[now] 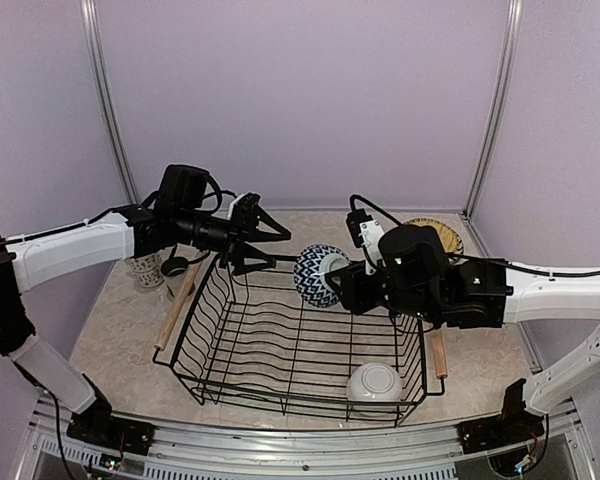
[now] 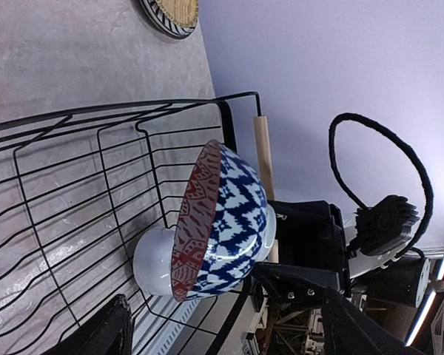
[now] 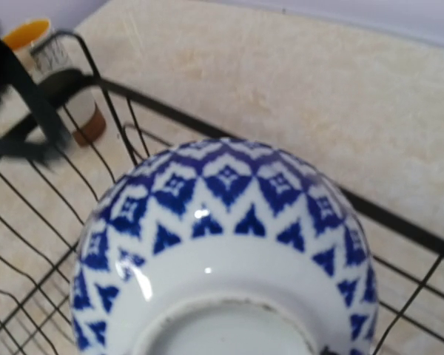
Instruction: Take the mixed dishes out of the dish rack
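Note:
A blue-and-white patterned bowl (image 1: 318, 274) (image 2: 237, 222) (image 3: 229, 196) is raised over the back of the black wire dish rack (image 1: 188, 345), tipped on its side with its red-patterned inside facing left. My right gripper (image 1: 344, 283) is shut on its foot from the right; the fingers (image 2: 300, 285) show beside the base in the left wrist view. My left gripper (image 1: 281, 251) stands open to the left of the bowl, apart from it, with nothing between its fingers. A white bowl (image 1: 375, 383) (image 2: 154, 266) lies upside down at the rack's front right.
Left of the rack stand a patterned mug (image 1: 143, 270) with an orange inside and a dark-mouthed cup (image 1: 176, 268), partly behind the left arm. A yellow-centred plate (image 1: 442, 235) (image 2: 170, 18) lies at the back right. Bare counter (image 1: 325, 222) shows behind the rack.

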